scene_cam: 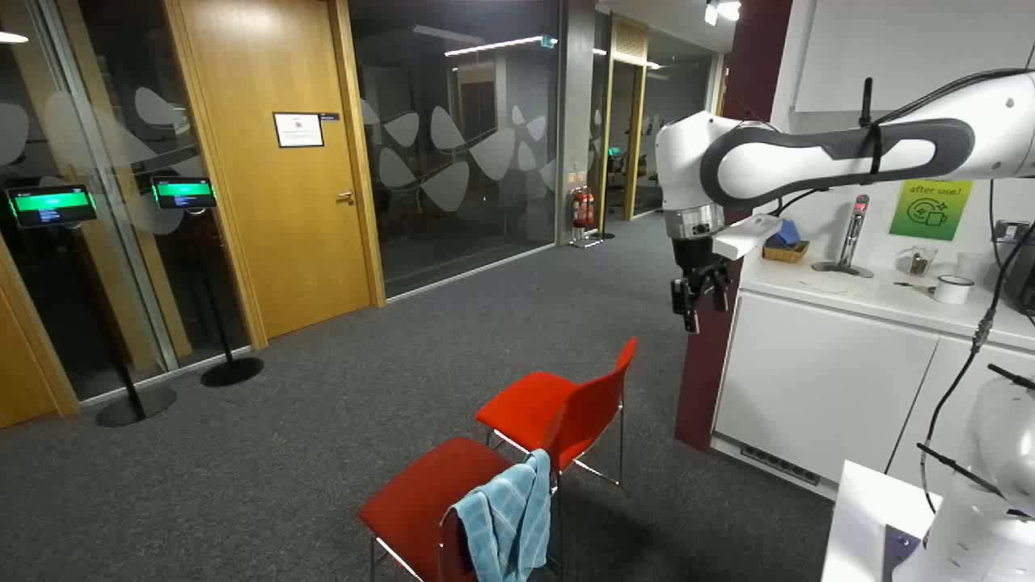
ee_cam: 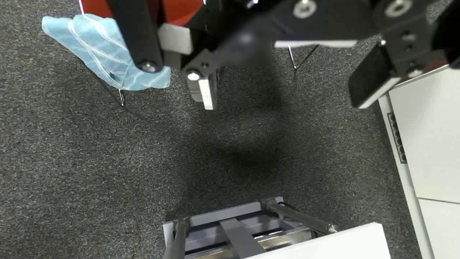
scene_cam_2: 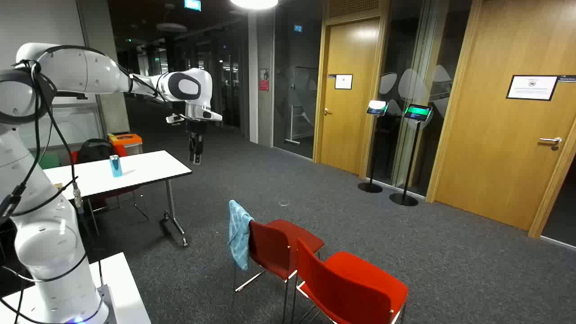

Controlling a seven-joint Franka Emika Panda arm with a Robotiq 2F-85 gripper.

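Over the backrest of the darker red chair (scene_cam: 433, 493) hangs a light blue striped cloth (scene_cam: 506, 517). The same cloth (scene_cam_2: 238, 233) drapes down the chair's back in exterior view 2, and in the wrist view the cloth (ee_cam: 103, 47) lies at the upper left, partly behind a gripper finger. My gripper (scene_cam: 700, 309) points downward in the air, well above the floor and apart from the chairs. In the wrist view the gripper stands open, its two fingers wide apart with only carpet visible between them.
A brighter red chair (scene_cam_2: 359, 283) stands beside the first. White cupboards (scene_cam: 825, 373) carry a counter with a tap (scene_cam: 854, 233) and a white mug (scene_cam: 952, 289). A white table (scene_cam_2: 146, 164) holds a blue can (scene_cam_2: 115, 165). Much carpet (scene_cam: 320, 388) is clear.
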